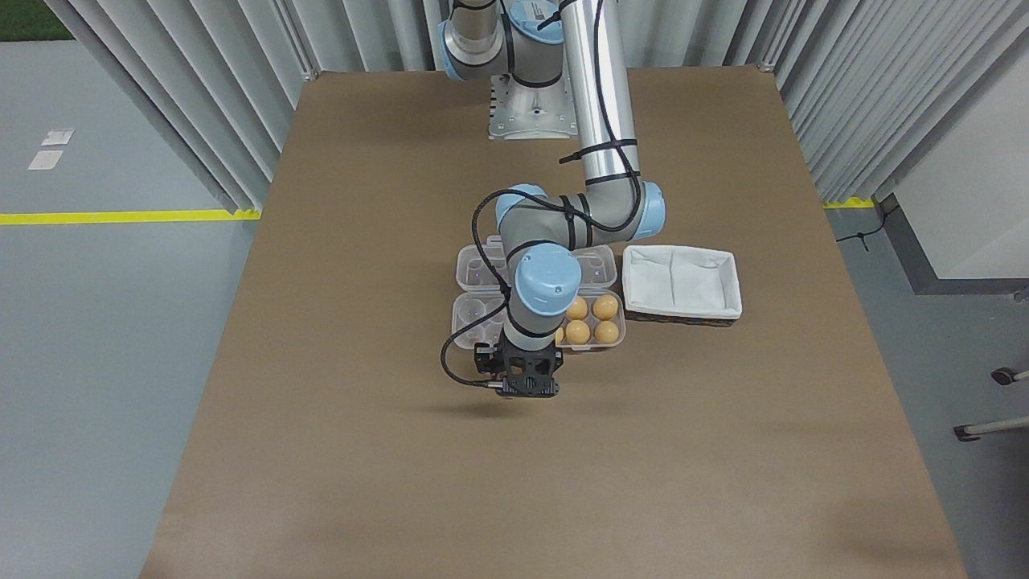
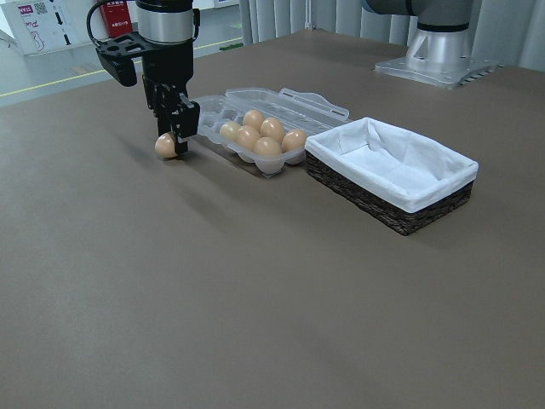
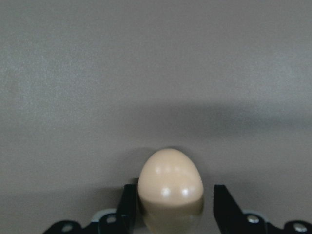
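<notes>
A light brown egg (image 3: 170, 190) lies on the table (image 1: 540, 482), between the fingertips of my gripper, which is open around it with a gap visible on the right side. In the left view the same egg (image 2: 165, 146) is low at the gripper (image 2: 174, 135), in front of the clear egg carton. That carton (image 1: 473, 314) holds several eggs (image 1: 605, 332) in its right part; my wrist hides its middle in the front view.
A white-lined wicker basket (image 1: 680, 280) sits right of the carton. The arm's base (image 2: 438, 68) is at the back. The front half of the table is bare.
</notes>
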